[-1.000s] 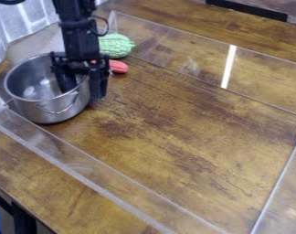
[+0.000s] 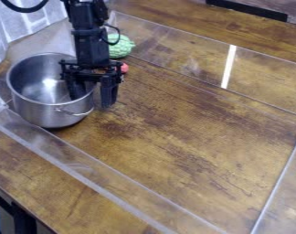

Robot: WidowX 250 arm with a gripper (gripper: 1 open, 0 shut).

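Note:
A steel pot point(image 2: 41, 96) with wire side handles sits at the left of the wooden table. My black gripper point(image 2: 92, 82) hangs over the pot's right side, at its rim, with fingers pointing down; whether it is open or shut, or on the rim, I cannot tell. Behind the arm, a green textured vegetable point(image 2: 123, 46) and a small red item point(image 2: 123, 68) lie on the table, the red one mostly hidden.
Clear plastic barriers point(image 2: 260, 91) edge the wooden work area at the back, front and right. The table's centre and right point(image 2: 212, 146) are bare. A whitish curtain-like sheet stands at the back left.
The arm and gripper have shifted slightly, now covering more of the green and red items. The pot looks slightly shifted, with more of its interior showing.

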